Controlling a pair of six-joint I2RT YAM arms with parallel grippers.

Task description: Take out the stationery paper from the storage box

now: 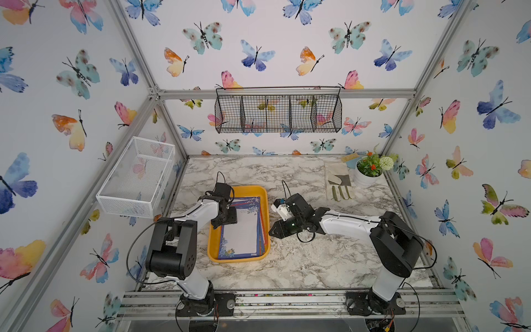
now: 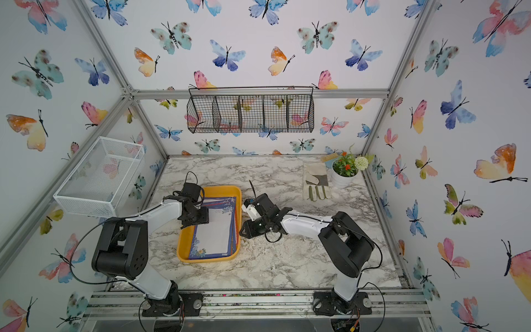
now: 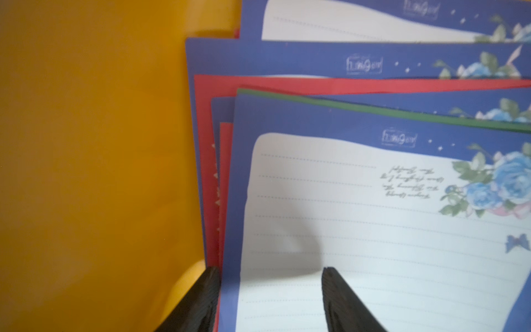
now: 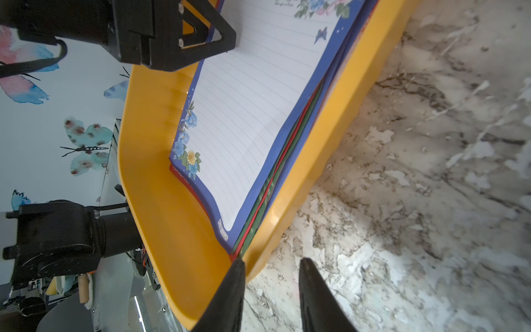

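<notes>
A yellow storage box [image 1: 265, 207] on the marble counter holds a stack of bordered stationery paper [image 1: 237, 236], blue, red and green edged. My left gripper is open over the stack, its fingertips low at the paper's left edge, one on either side of a strip of the top sheet. Outside the box's right wall, my right gripper has its fingers parted, nothing visible between them, one fingertip close to the yellow rim.
A potted plant [image 1: 367, 171] and utensils on a cloth [image 1: 337, 171] sit at the back right. A white wire basket [image 1: 132, 182] hangs on the left, a black wire basket [image 1: 276, 113] at the back. The counter behind the box is clear.
</notes>
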